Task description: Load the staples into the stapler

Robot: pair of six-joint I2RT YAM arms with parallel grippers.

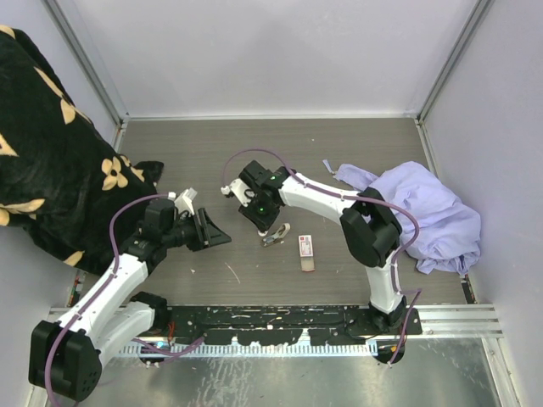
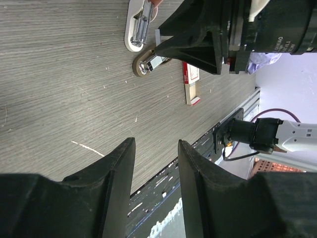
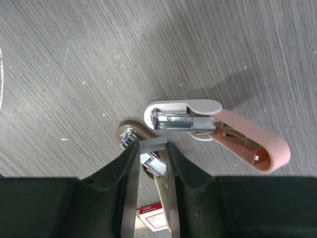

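Observation:
My right gripper is shut on a short grey strip of staples [image 3: 152, 142], held crosswise at its fingertips above the table. Below it in the right wrist view lies an open stapler with a brown base [image 3: 132, 128], partly hidden by the fingers. Beside it is a second open stapler, its base white and its cover pink [image 3: 257, 141], with the metal channel [image 3: 183, 121] exposed. In the left wrist view the strip [image 2: 158, 36] shows at the right gripper's tips. My left gripper stands open and empty, left of the staplers.
A red and white staple box [image 1: 305, 246], its tray slid partly out, lies right of the staplers. Lavender cloth [image 1: 424, 212] is heaped at the right, and a dark floral blanket [image 1: 68, 144] at the left. The back of the table is clear.

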